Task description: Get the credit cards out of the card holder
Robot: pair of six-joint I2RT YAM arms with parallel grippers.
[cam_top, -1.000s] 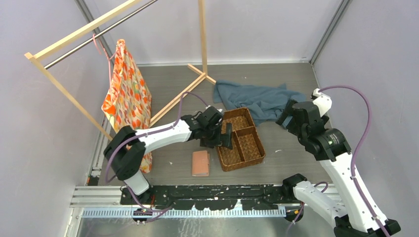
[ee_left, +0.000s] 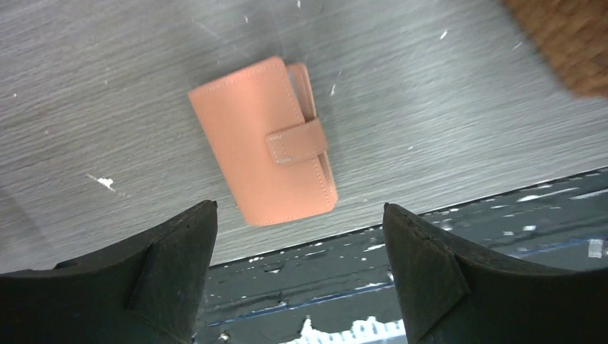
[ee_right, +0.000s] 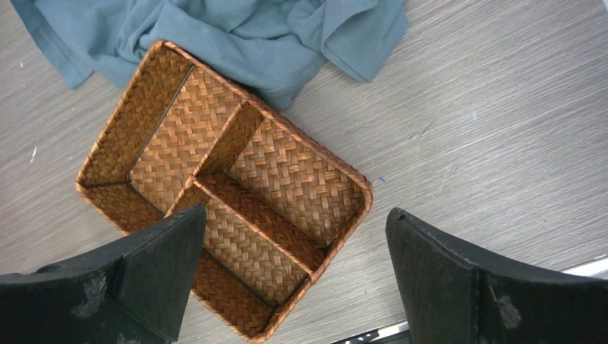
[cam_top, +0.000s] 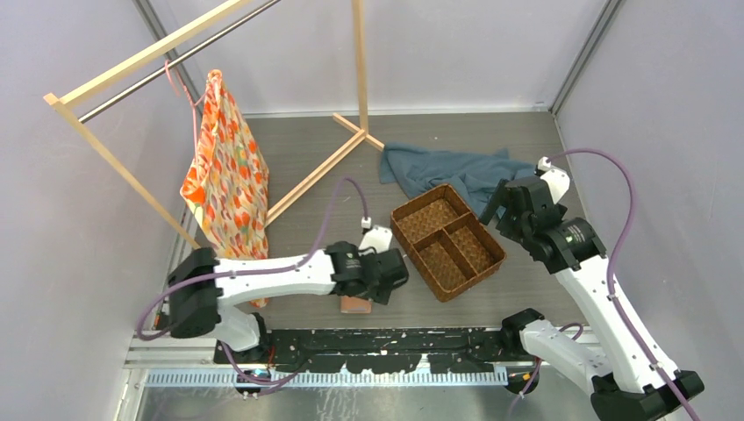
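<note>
A salmon-pink card holder (ee_left: 251, 143) with a strap closure lies on the grey floor, in the left wrist view centred ahead of my left gripper, which hangs open above it with nothing between its fingers. In the top view the holder (cam_top: 354, 305) is mostly hidden under that gripper. No card is clearly visible. My right gripper is open and empty over the wicker basket (ee_right: 346, 170) with three compartments.
A blue cloth (cam_top: 439, 165) lies behind the basket. An orange patterned fabric (cam_top: 219, 167) hangs from a wooden rack (cam_top: 360, 61) at the left. A black rail runs along the front edge. Bare floor shows at the right.
My left gripper has moved toward the front, over the card holder. The basket has shifted right and turned. My right arm has moved slightly left.
</note>
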